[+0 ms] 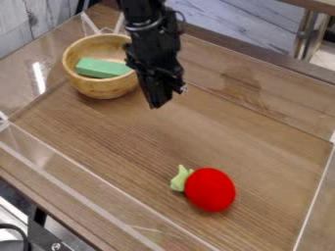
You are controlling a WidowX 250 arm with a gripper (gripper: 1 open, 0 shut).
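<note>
My gripper [125, 80] hangs over the upper middle of the table, just right of a wooden bowl [92, 46], its fingers shut with nothing visible between them. In the bowl lies a pale green block [100, 68], partly behind the arm. A red round object with a green top [210, 189], like a tomato or strawberry, lies at the lower right of the table.
The wooden table [157, 147] is clear across its middle and right except for the red object. A wooden ledge [304, 8] borders the top right, and dark cables [11, 238] show at the lower left corner.
</note>
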